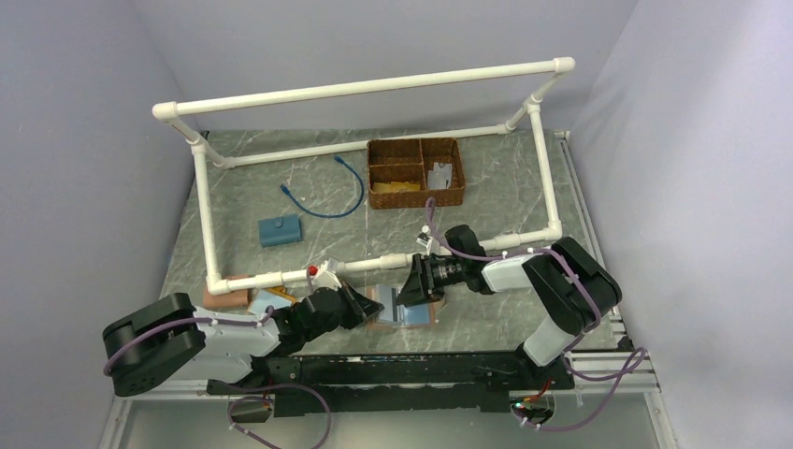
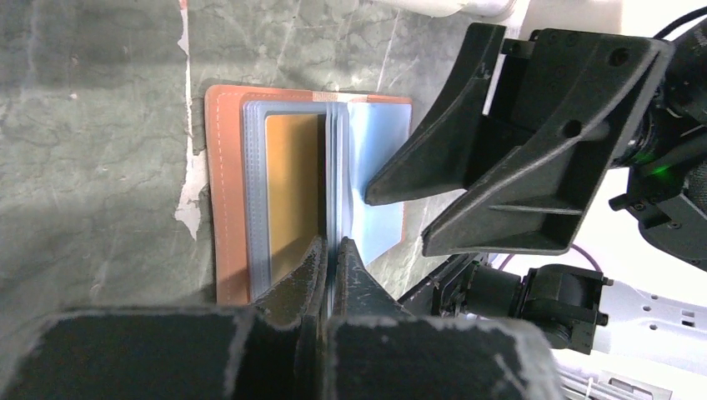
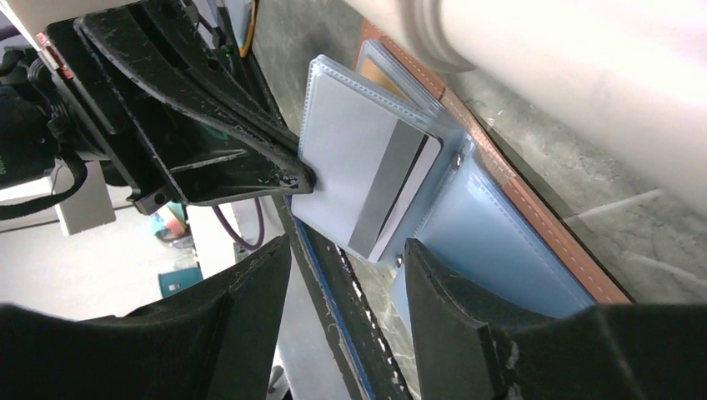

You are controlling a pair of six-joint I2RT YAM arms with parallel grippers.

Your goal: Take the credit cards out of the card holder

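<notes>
The tan card holder (image 2: 227, 192) lies open on the table, with clear blue-edged sleeves. A yellow card (image 2: 292, 167) shows in a sleeve in the left wrist view; a grey-striped card (image 3: 358, 167) shows in a raised sleeve in the right wrist view. My left gripper is shut at the sleeves' edge; whether a thin sleeve is between its tips cannot be told. My right gripper is open over the holder, its fingers on either side of the sleeves' near part, in the right wrist view.
A white pipe frame (image 1: 393, 262) runs just behind the holder. Beyond it are a wicker box (image 1: 416, 201) with cards, a blue cable (image 1: 327, 214) and a blue wallet (image 1: 279, 231). More holders (image 1: 224, 297) lie at the left.
</notes>
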